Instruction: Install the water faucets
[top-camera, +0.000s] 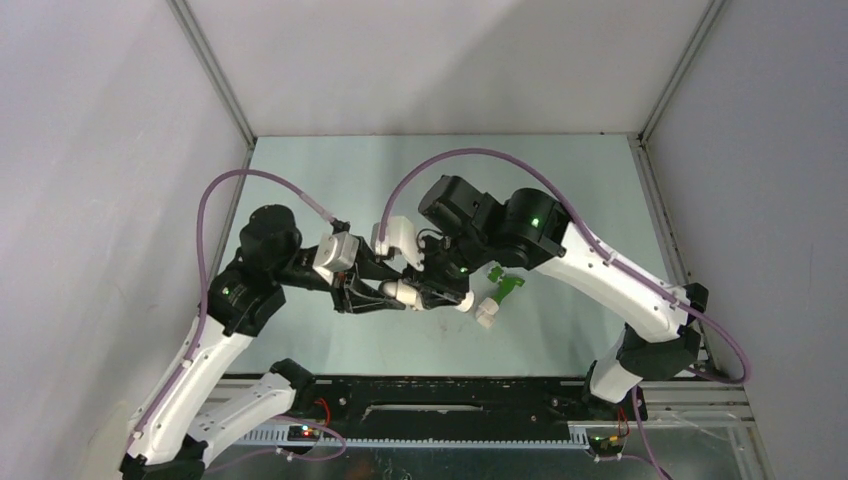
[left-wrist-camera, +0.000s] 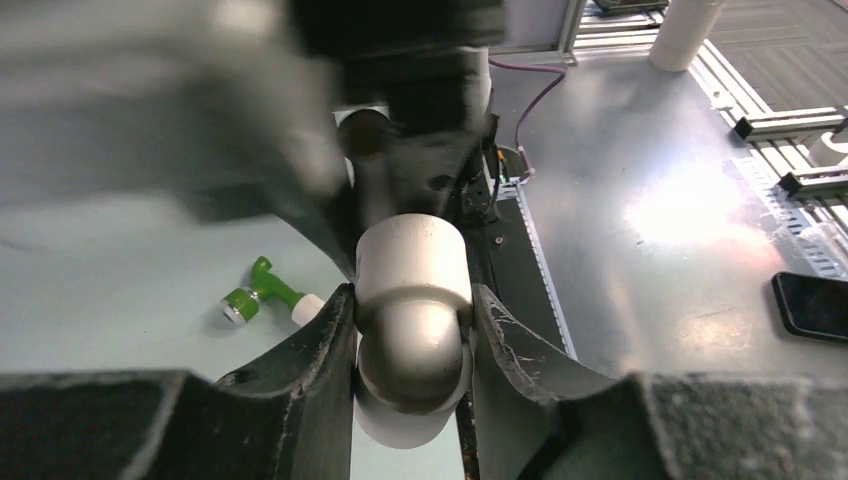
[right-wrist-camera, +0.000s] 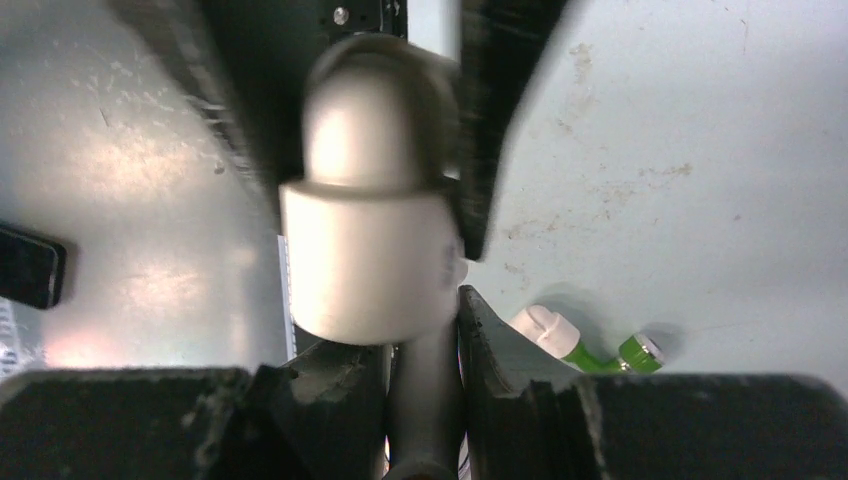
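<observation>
My left gripper is shut on a white pipe fitting (left-wrist-camera: 412, 265), its fingers pressing both sides. The right wrist view shows this white fitting (right-wrist-camera: 370, 265) close up, flanked by the left gripper's dark blurred fingers. My right gripper faces it, fingers at either side of a pale stem (right-wrist-camera: 425, 400); whether they grip it cannot be told. From above, the two grippers meet around the white part (top-camera: 404, 293), and a white end (top-camera: 466, 302) sticks out beside the right one. The joint itself is largely hidden.
A green faucet (top-camera: 508, 286) with a white fitting (top-camera: 486, 312) on its end lies on the pale table (top-camera: 400, 345), just right of the grippers. Clear table surrounds it. A dark phone (left-wrist-camera: 812, 305) lies on the metal surface beyond the front edge.
</observation>
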